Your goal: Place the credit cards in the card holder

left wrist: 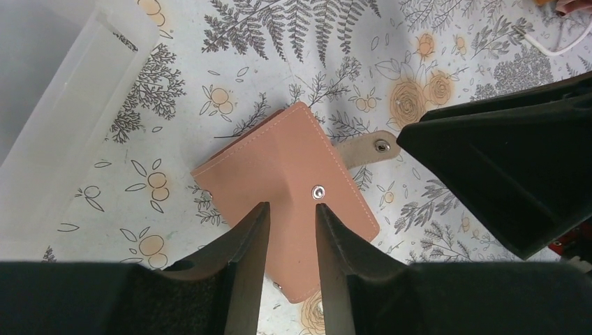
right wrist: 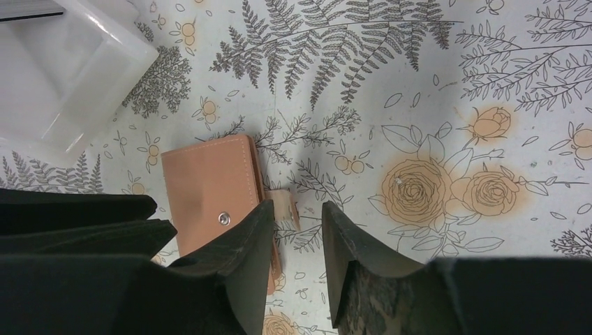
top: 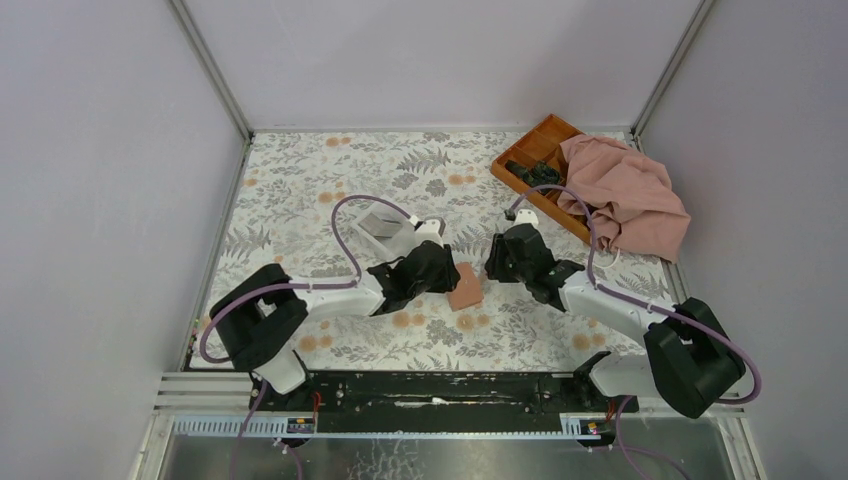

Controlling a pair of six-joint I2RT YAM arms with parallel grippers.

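The card holder, salmon-coloured with a snap button, lies on the patterned tabletop between my two grippers. Its tan strap sticks out to one side. In the left wrist view my left gripper stands part open above the holder, nothing between its fingers. My right gripper is just right of the holder, also part open and empty, with the strap partly seen beyond its fingers. A white container sits behind the left gripper; a dark-edged flat item shows in it. I cannot tell whether it is a card.
At the back right an orange wooden tray holds a dark green item, with a pink cloth draped over its side. A white cord lies beside it. The table's back left is clear.
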